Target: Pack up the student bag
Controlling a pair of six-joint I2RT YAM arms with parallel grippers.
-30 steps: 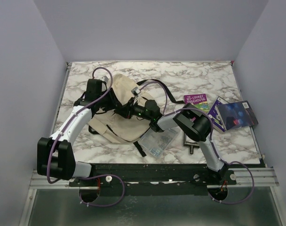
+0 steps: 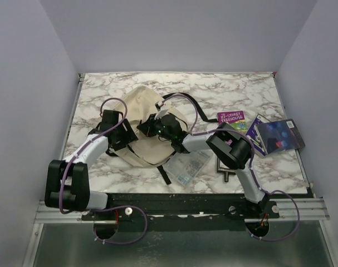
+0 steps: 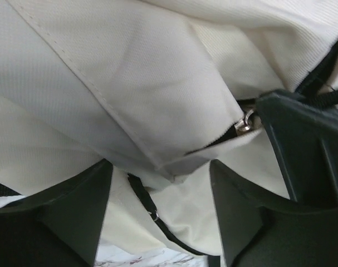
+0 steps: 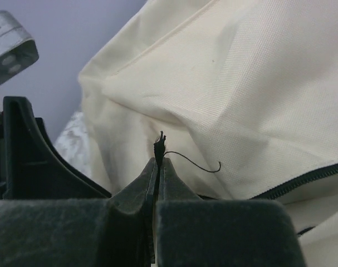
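The cream bag (image 2: 138, 103) lies bunched in the middle left, with black zippers and a metal zipper pull (image 3: 245, 122). My left gripper (image 2: 126, 140) is over the bag's left part, fingers apart above a fold, part open, holding nothing that shows. My right gripper (image 2: 150, 125) is at the bag's middle, shut, with a thin black strip standing up at its fingertips in the right wrist view; whether it grips it is hard to tell. Part of the right gripper shows at the right of the left wrist view.
A clear pouch (image 2: 186, 167) lies front centre. Books (image 2: 277, 136) and a pink-covered book (image 2: 230, 118) lie at the right, with dark items partly under the right arm. A black strap (image 2: 196, 103) runs behind the bag. The back of the table is clear.
The left gripper has moved over the bag, away from its earlier place higher beside the right gripper, now lower in the top view. The right gripper has barely moved.
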